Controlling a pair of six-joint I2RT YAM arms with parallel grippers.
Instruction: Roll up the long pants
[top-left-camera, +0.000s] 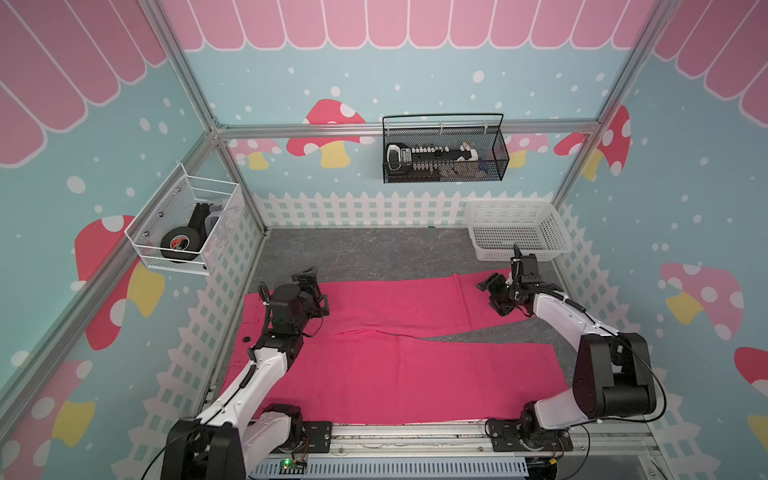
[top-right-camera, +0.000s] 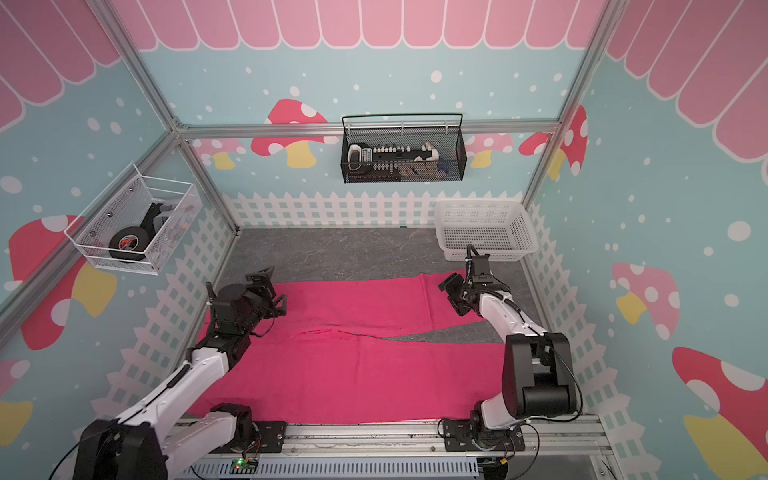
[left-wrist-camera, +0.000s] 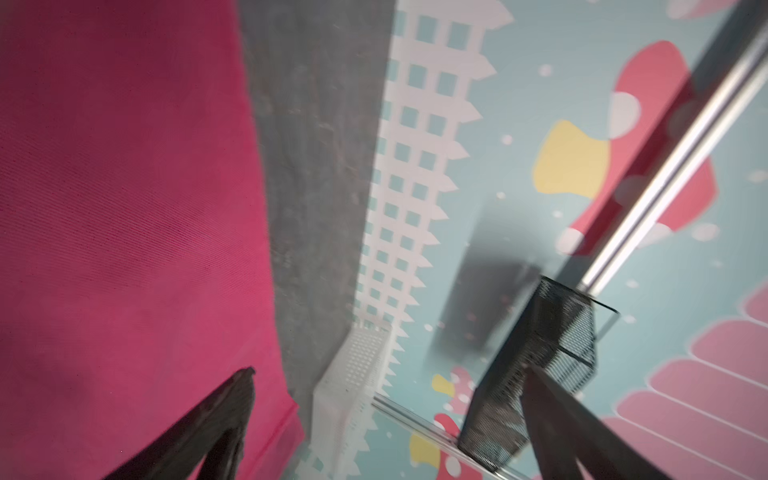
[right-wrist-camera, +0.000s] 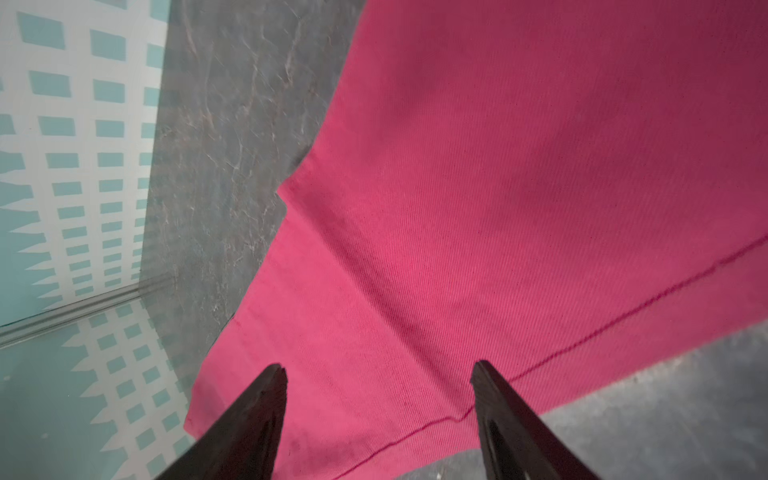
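Note:
Pink long pants (top-left-camera: 398, 376) lie flat across the tabletop, waist under my left arm, the two legs reaching right with a slit between them. My left gripper (top-left-camera: 318, 289) is over the back edge of the waist end, open, cloth beside it in the left wrist view (left-wrist-camera: 136, 240). My right gripper (top-left-camera: 492, 292) hangs over the end of the back leg; in the right wrist view its fingers stand apart above the creased cloth (right-wrist-camera: 520, 200), nothing held.
A white plastic basket (top-left-camera: 518, 248) stands at the back right. Bare grey tabletop (top-left-camera: 360, 248) runs behind the pants. A black mesh basket (top-left-camera: 445, 172) and a white wire basket (top-left-camera: 172, 256) hang on the walls.

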